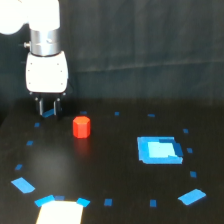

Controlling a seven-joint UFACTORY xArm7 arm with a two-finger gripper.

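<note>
A red block point(82, 127) rests on the dark table, left of the middle. My gripper point(48, 106) hangs to the left of the block and a little farther up the picture, apart from it. Its two dark fingers stand apart, so it looks open, and I see no object held between them. A blue tape mark shows on the table around the fingertips.
A blue-edged square point(143, 139) with a pale centre lies to the right. A cream-coloured object point(60, 213) is cut off by the bottom edge. Small blue tape marks dot the table; its middle is bare.
</note>
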